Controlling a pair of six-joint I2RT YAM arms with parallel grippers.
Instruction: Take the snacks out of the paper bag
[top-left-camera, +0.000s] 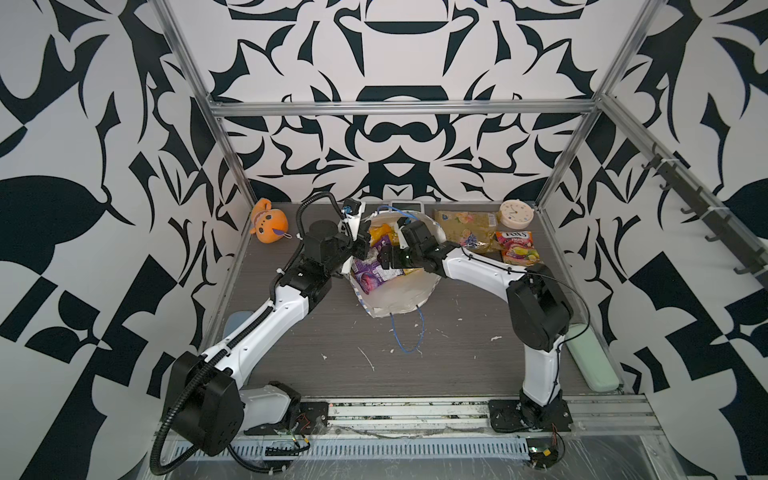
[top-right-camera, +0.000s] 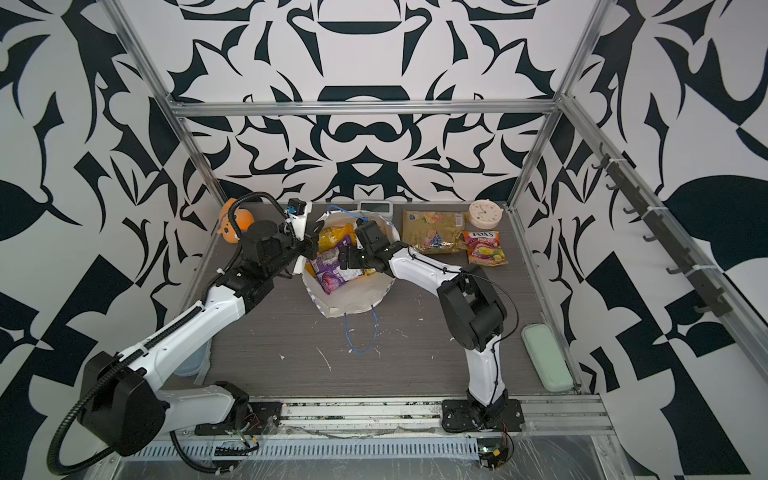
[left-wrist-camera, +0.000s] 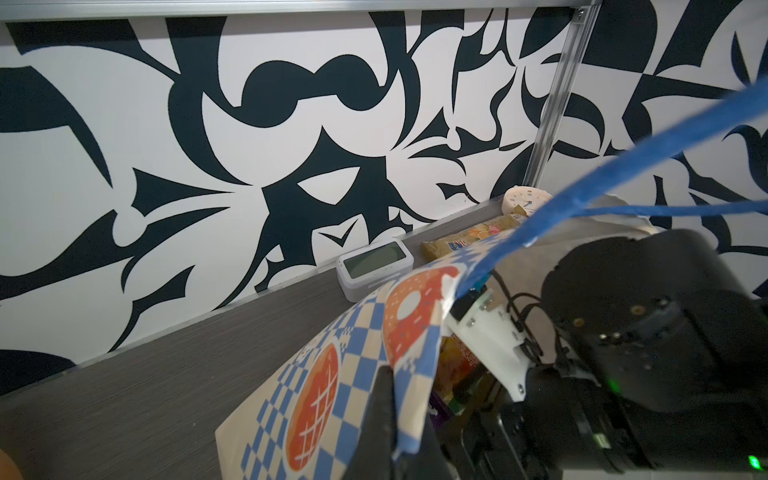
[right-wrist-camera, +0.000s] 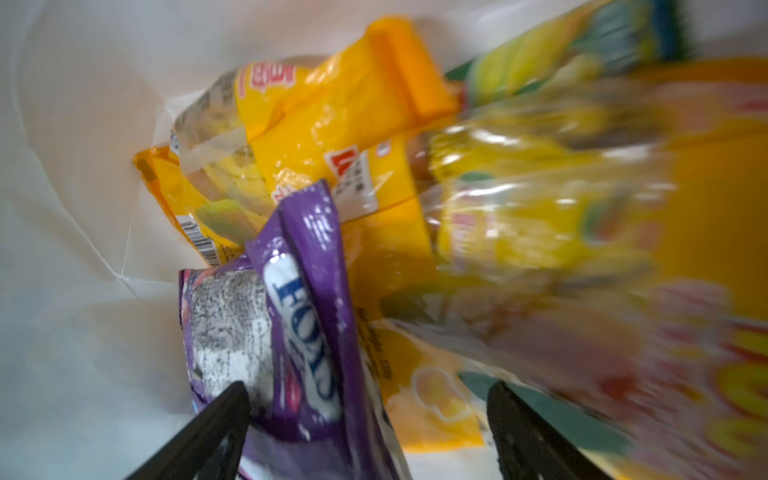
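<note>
The paper bag (top-left-camera: 400, 300) stands open mid-table, holding yellow snack packs (right-wrist-camera: 320, 104) and a purple FOX'S pack (right-wrist-camera: 296, 336). My left gripper is shut on the bag's checked rim at its left side. My right gripper is inside the bag's mouth, open, its fingertips either side of the purple pack's upper edge in the right wrist view.
A gold pack (top-left-camera: 464, 228), a FOX'S pack (top-left-camera: 516, 248) and a round clock (top-left-camera: 516, 213) lie back right. An orange toy (top-left-camera: 270, 224) sits back left, a green case (top-left-camera: 592, 360) front right. The front table area is mostly clear.
</note>
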